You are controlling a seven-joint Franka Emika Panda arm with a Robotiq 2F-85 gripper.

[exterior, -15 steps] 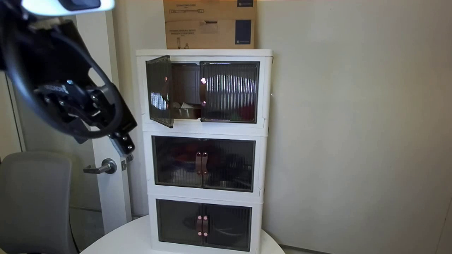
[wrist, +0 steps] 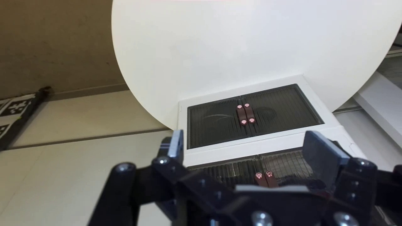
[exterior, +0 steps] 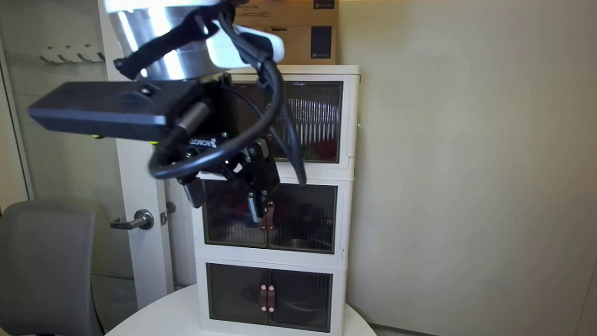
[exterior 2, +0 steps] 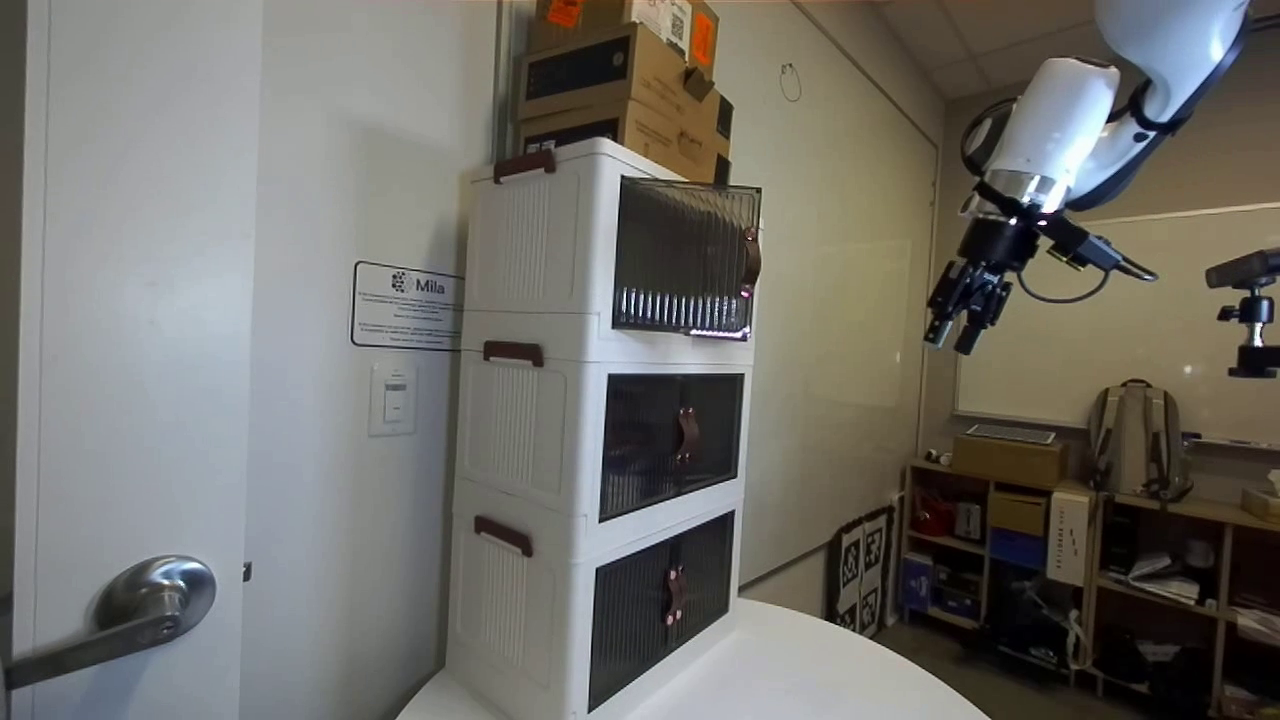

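Observation:
My gripper (exterior: pixel 225 200) is open and empty, its fingers spread in the wrist view. From exterior view 1 it hangs before the white three-tier cabinet (exterior: pixel 271 257), overlapping the left of its middle tier. The side view in exterior view 2 puts the gripper (exterior 2: pixel 953 335) well out from the cabinet front, touching nothing. The top tier's left door (exterior 2: pixel 684 258) stands swung out; the arm blocks it in exterior view 1. The top right door (exterior: pixel 313 120) looks shut. Both middle doors (exterior 2: pixel 672 444) and both bottom doors (wrist: pixel 256 115) are closed, with paired brown handles.
Cardboard boxes (exterior 2: pixel 624 96) are stacked on the cabinet. It stands on a round white table (wrist: pixel 245 45) whose visible top is bare. A room door with a lever handle (exterior: pixel 131 219) and a grey chair (exterior: pixel 47 257) are to the left.
In exterior view 1 the arm and gripper have moved right, from beside the cabinet to in front of it. The swung-out top left door, visible before, is now behind the arm.

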